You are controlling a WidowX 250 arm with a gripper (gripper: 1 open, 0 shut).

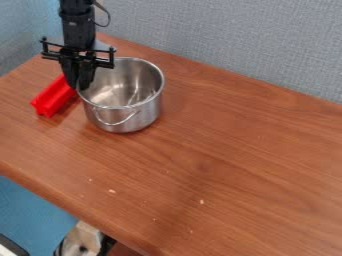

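Note:
A steel pot (134, 105) with a wire handle stands on the wooden table at the upper left. The black gripper (80, 75) is lowered at the pot's left rim, its lower part over that rim; whether its fingers are closed on the rim cannot be told. A red bar-shaped object (51, 97) lies on the table just left of the pot, partly behind the gripper.
The wooden table (241, 170) is clear across its middle and right. A grey wall (241, 40) runs along the back, and the table's left edge drops to a blue area.

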